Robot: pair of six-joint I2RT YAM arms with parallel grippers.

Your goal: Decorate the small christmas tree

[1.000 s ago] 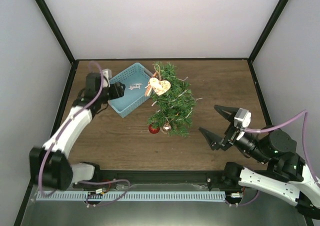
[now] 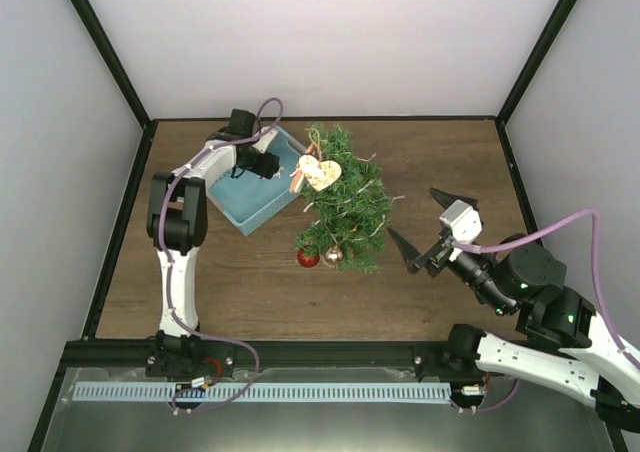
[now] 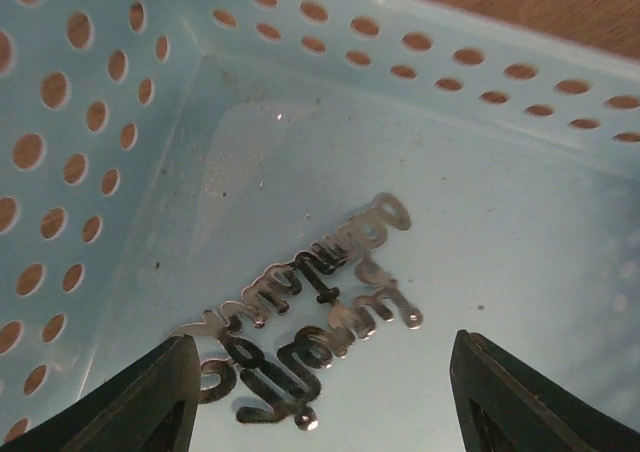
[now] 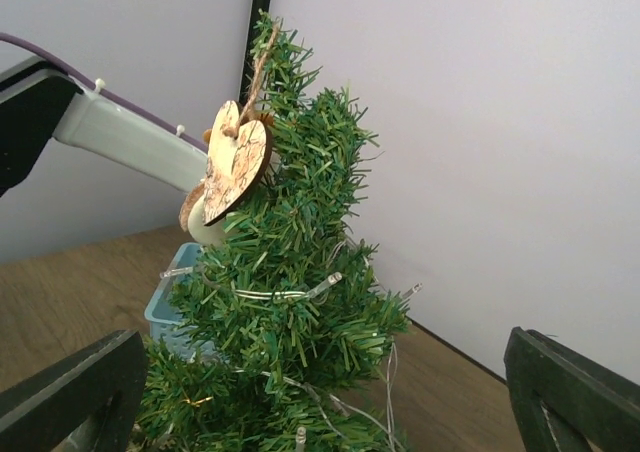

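Note:
The small Christmas tree (image 2: 345,212) stands mid-table, carrying wooden ornaments (image 2: 320,172), a red bauble (image 2: 308,258) and a silver bauble (image 2: 333,255). My left gripper is over the blue basket (image 2: 245,210), fingers apart, nothing between them. Below it, a silvery script-lettering ornament (image 3: 310,332) lies flat on the basket floor. My right gripper (image 2: 418,226) stands open to the right of the tree, empty; in the right wrist view the tree sits beyond its fingers.
Dark frame edges and pale walls enclose the wooden table (image 2: 200,292). The front-left of the table and the area behind my right gripper are clear.
My left gripper has swung right from beside the basket to over it, above the lettering. My right gripper has shifted slightly.

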